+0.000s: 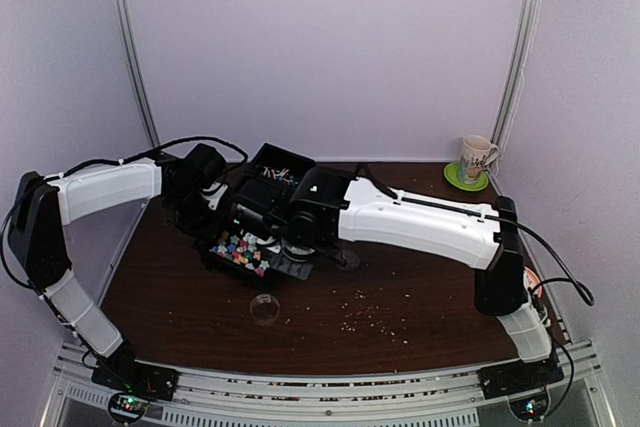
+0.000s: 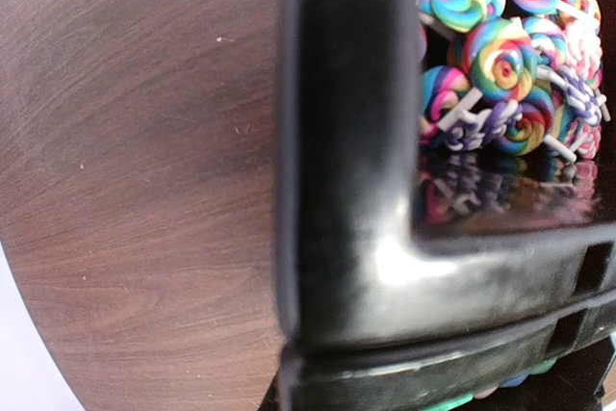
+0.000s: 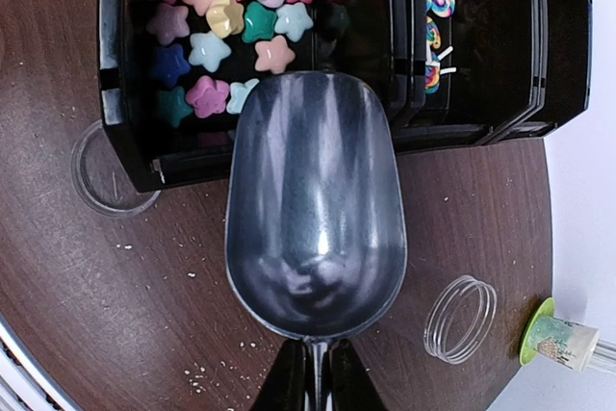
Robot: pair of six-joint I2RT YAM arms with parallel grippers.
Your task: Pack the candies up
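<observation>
A black box (image 2: 356, 122) with compartments stands at the left of the table. Star-shaped candies (image 3: 226, 16) fill one compartment, and lollipops (image 2: 500, 64) lie in another. By the box's left side, my left gripper (image 1: 210, 227) appears shut on its wall; the fingertips are mostly hidden. My right gripper is shut on the thin handle of a grey metal scoop (image 3: 318, 190). This scoop is empty, and its front lip reaches over the box's near edge beside the star candies.
One clear round container (image 3: 101, 175) lies in front of the box, and another (image 3: 460, 320) to its right. Small crumbs (image 1: 375, 322) dot the bare table in front. A mug (image 1: 474, 159) on a green saucer (image 1: 458, 180) stands at the back right.
</observation>
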